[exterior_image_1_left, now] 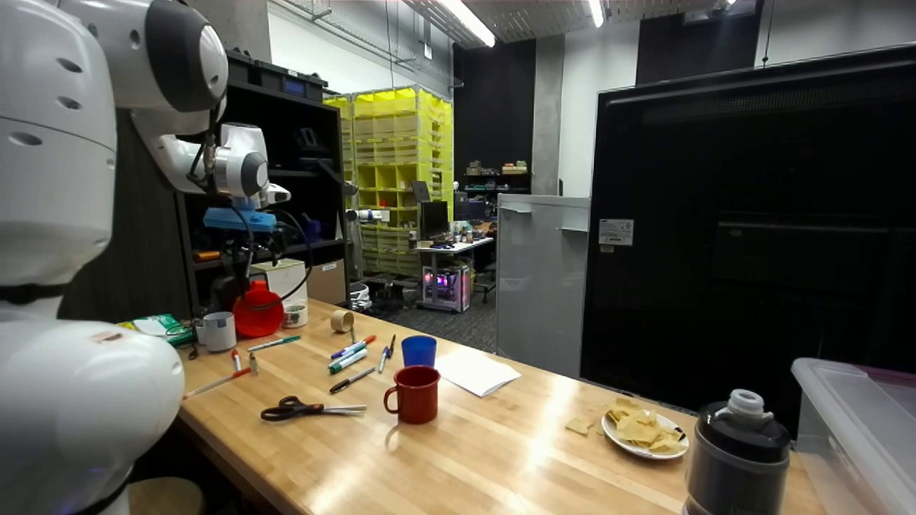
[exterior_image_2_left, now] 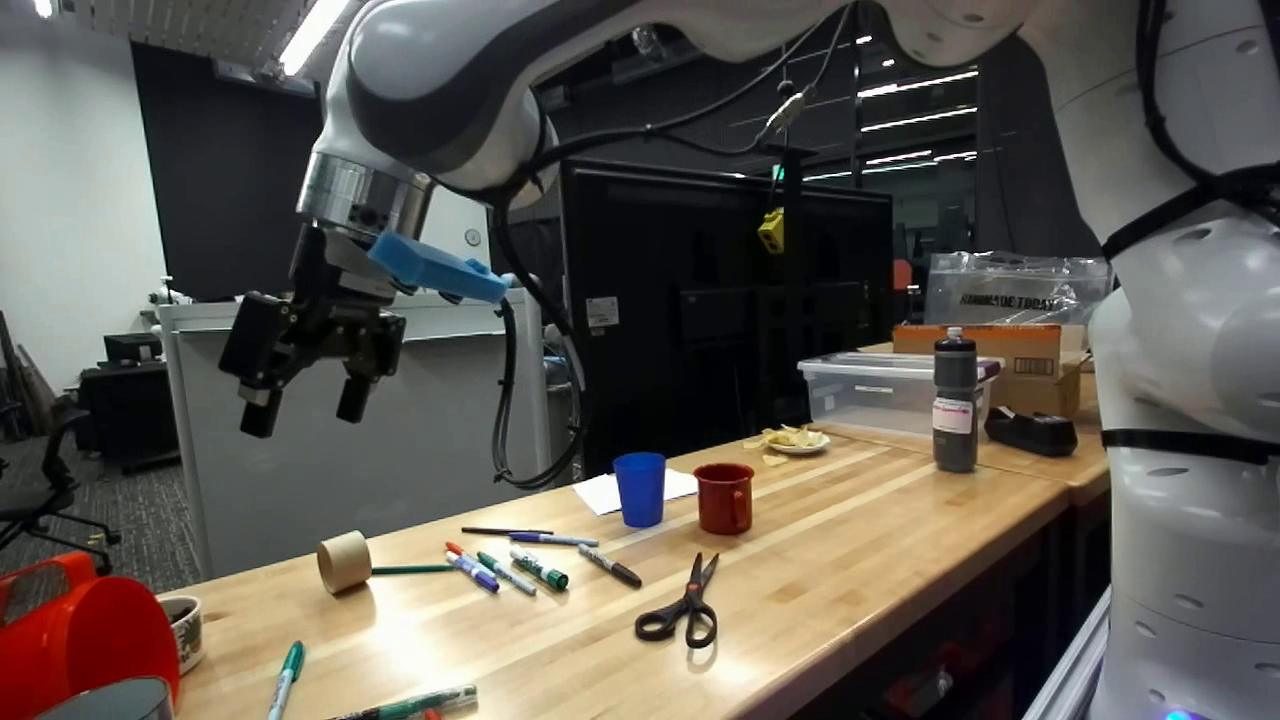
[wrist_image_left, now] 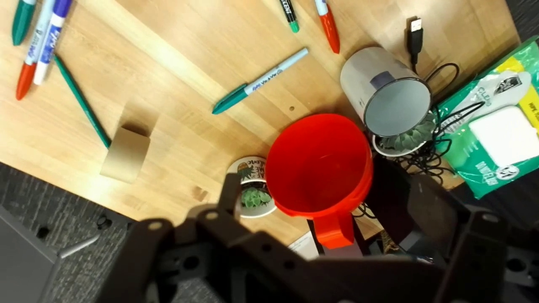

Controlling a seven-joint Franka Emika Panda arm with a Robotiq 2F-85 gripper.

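My gripper (exterior_image_2_left: 306, 408) hangs in the air over the far end of the table, open and pointing down, its two fingers well apart with nothing between them. Seen from the wrist, a red mug-like container (wrist_image_left: 318, 166) with a handle lies below, between the fingers in the picture. In exterior view 2 that red container (exterior_image_2_left: 90, 642) is well below the gripper. A white cup (wrist_image_left: 386, 91) lies close to it, and a small potted succulent (wrist_image_left: 255, 197) stands on its other side. A green pen (wrist_image_left: 260, 81) rests on bare wood nearby.
Several markers (exterior_image_2_left: 540, 568), a tape roll (exterior_image_2_left: 344, 562) and black scissors (exterior_image_2_left: 684, 614) are spread over the table. Farther along stand a blue cup (exterior_image_2_left: 639, 488), a dark red mug (exterior_image_2_left: 725, 498), a chip plate (exterior_image_1_left: 645, 435) and a bottle (exterior_image_1_left: 738, 459). The front middle is clear.
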